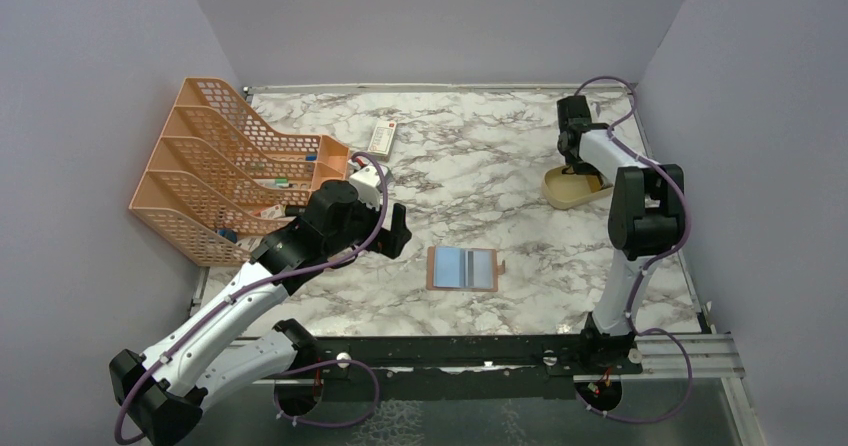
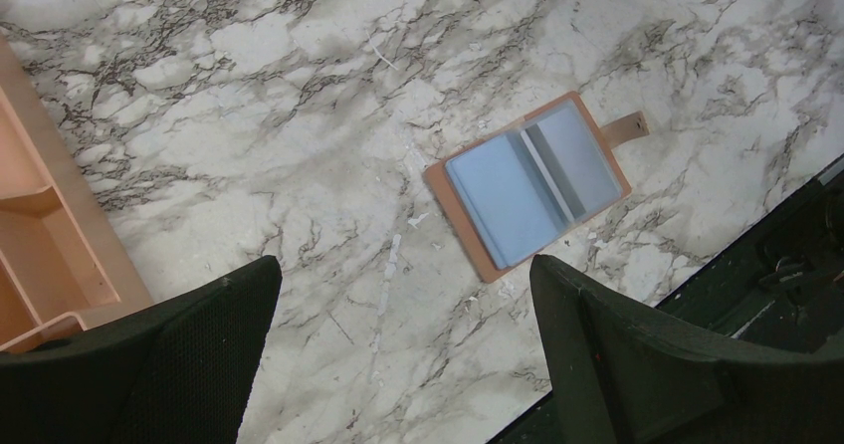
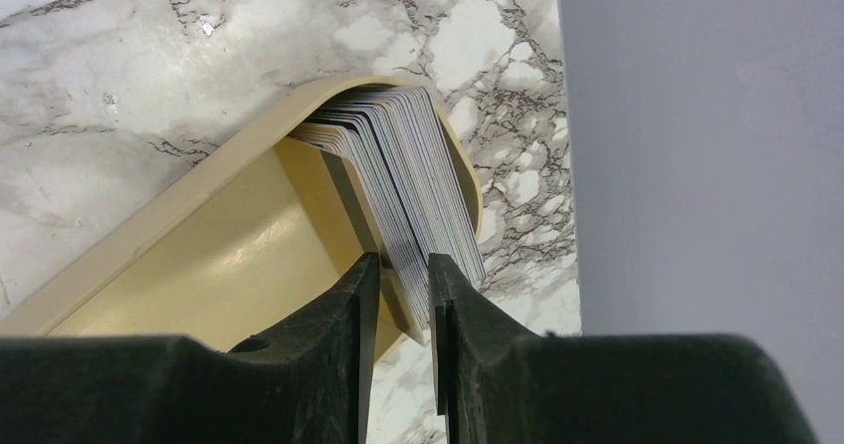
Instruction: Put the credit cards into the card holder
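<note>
Several credit cards (image 3: 433, 170) stand on edge in a tight stack at one end of a beige tray (image 3: 149, 223) in the right wrist view. My right gripper is at the front of that stack, its fingers part open with a narrow gap between the fingers. Whether a card sits in that gap I cannot tell. The card holder (image 1: 462, 268) lies open on the table, with brown edges and pale blue clear sleeves; the left wrist view shows the holder (image 2: 527, 185) too. My left gripper hangs open to its left, with nothing between its fingers.
An orange organizer (image 1: 230, 176) with small items fills the table's left side. Behind the left gripper lies a small white box (image 1: 382, 138). A grey wall (image 3: 707, 145) rises close to the tray on the right. Bare marble (image 1: 480, 166) spans the middle.
</note>
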